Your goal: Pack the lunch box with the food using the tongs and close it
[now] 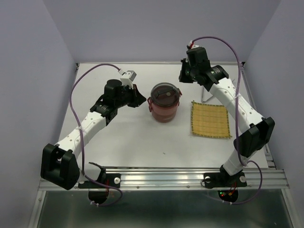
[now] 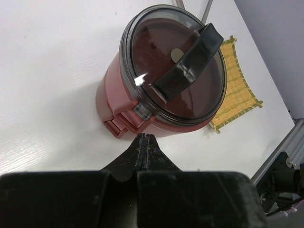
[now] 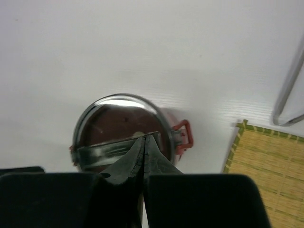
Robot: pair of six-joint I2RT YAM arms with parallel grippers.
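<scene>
A round maroon lunch box (image 1: 163,111) with a dark clear lid (image 2: 156,52), black handle (image 2: 187,66) and red side latches (image 3: 185,137) stands upright mid-table. My left gripper (image 1: 140,99) is shut just left of it, pointing at a latch in the left wrist view, apart from it. My right gripper (image 1: 183,75) is shut, raised above and behind the box's right side, with nothing visible between its fingers.
A yellow woven mat (image 1: 210,121) lies right of the box. A pair of open grey metal tongs lies behind the mat, partly hidden by my right arm. The table's left part is clear.
</scene>
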